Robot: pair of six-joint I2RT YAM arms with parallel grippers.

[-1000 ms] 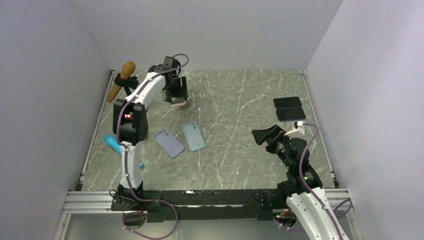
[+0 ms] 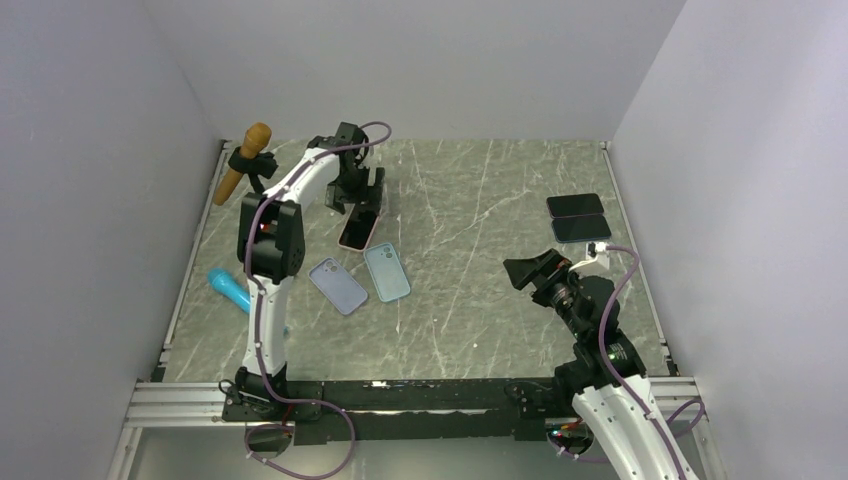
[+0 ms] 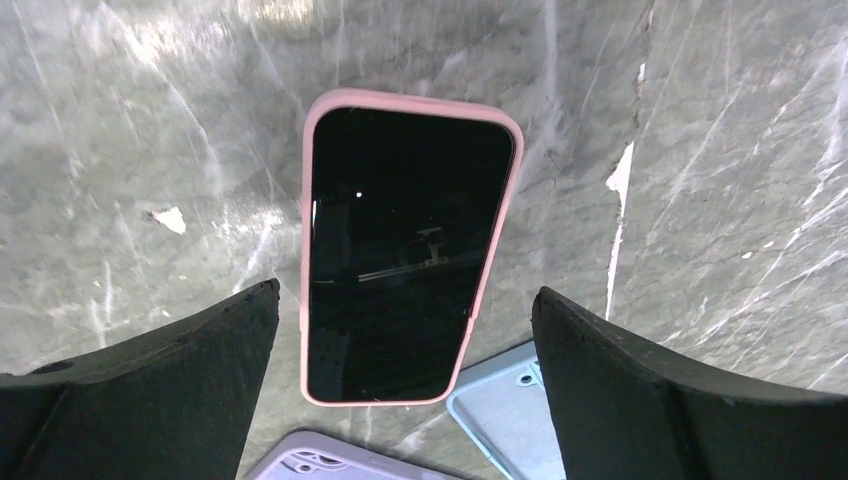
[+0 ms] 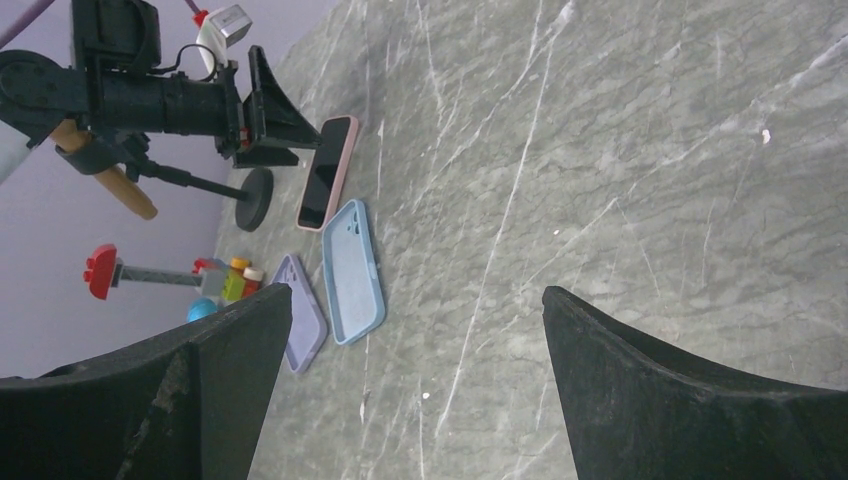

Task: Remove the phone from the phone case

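A phone (image 3: 405, 255) with a pink case or rim (image 3: 308, 240) lies screen up on the marble table at the back left, also seen in the top view (image 2: 356, 232). My left gripper is open above it, with nothing between its fingers, as the left wrist view shows. My right gripper stands open and empty over the right side of the table. Two empty cases, light blue (image 2: 387, 271) and lavender (image 2: 337, 286), lie nearer the front.
Two dark phones (image 2: 580, 228) lie at the right. A microphone on a stand (image 2: 242, 166) and a blue object (image 2: 228, 290) are along the left edge. The middle of the table is clear.
The pink phone, earlier partly under the left gripper, now lies flat and more exposed. The left gripper has shifted slightly right. The right arm is still.
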